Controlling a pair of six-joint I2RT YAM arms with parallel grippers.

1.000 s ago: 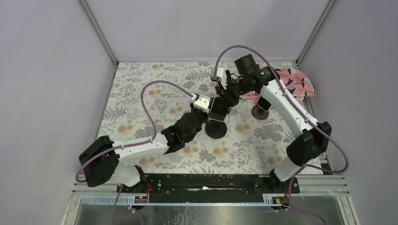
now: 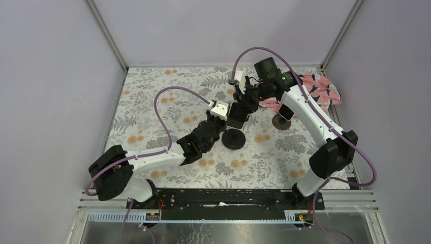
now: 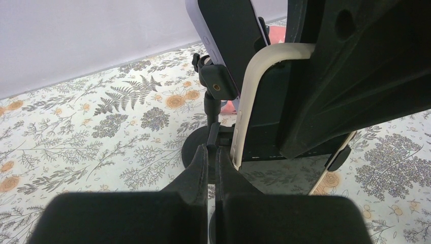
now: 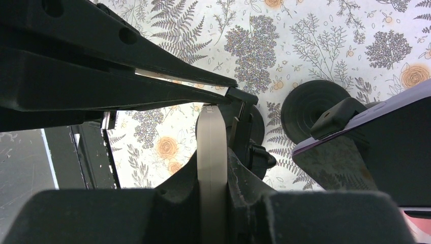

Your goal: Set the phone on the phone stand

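Note:
A black phone with a pale frame (image 2: 236, 116) is at a stand with a round black base (image 2: 234, 141), near the table's middle. My left gripper is shut beside the phone's left edge, at part of the stand's holder; what lies between its fingertips is unclear. My right gripper is shut on the phone, whose pale edge shows between its fingers, held from above. A black clamp arm of the holder (image 4: 241, 117) stands beside that edge.
Another stand (image 2: 281, 121) holding a lilac-edged phone (image 4: 391, 142) is at the right, close by. A pink patterned cloth (image 2: 325, 91) lies at the back right. The table's left half is clear.
My right arm has edged slightly up toward the back with the phone; my left arm has shifted very slightly.

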